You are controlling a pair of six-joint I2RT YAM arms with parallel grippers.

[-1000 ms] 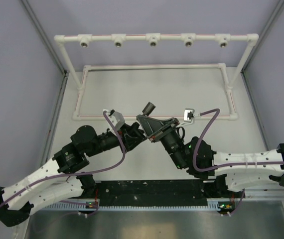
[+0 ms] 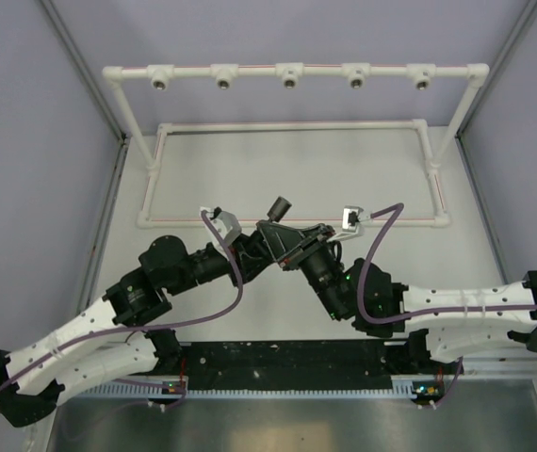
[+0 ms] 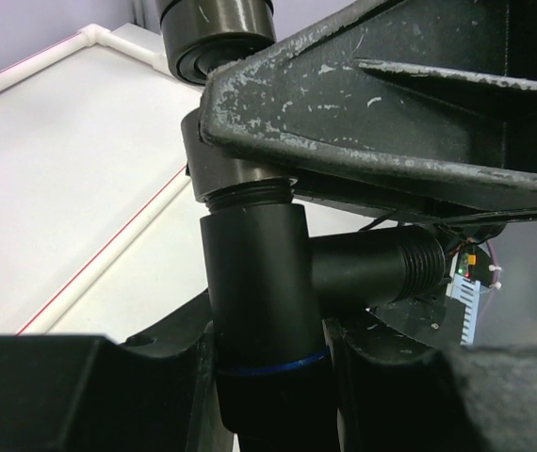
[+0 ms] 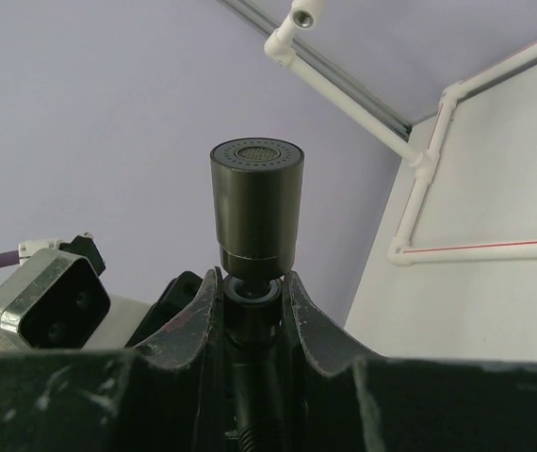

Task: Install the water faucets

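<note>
In the left wrist view a black faucet body (image 3: 257, 264) stands between the pads of my left gripper, which is shut on its lower part, near a blue ring. A threaded side branch (image 3: 372, 268) points right. In the right wrist view the faucet's tapered head (image 4: 258, 202) rises above my right gripper. Its fingertips flank the collar under the head; whether they press on it I cannot tell. From above, the left gripper (image 2: 259, 256) and right gripper (image 2: 285, 240) meet at mid-table, with the faucet head (image 2: 279, 208) sticking out beyond them.
A white pipe frame (image 2: 306, 71) spans the back, with several threaded outlets (image 2: 290, 81) along its raised top bar. A lower pipe rectangle (image 2: 292, 126) lies on the white board (image 2: 212, 174). Grey walls (image 2: 33, 188) close both sides. The board inside the rectangle is bare.
The right gripper and its arm have shifted slightly left. The left arm has come slightly right and its gripper has turned a little. The faucet head stays almost in place.
</note>
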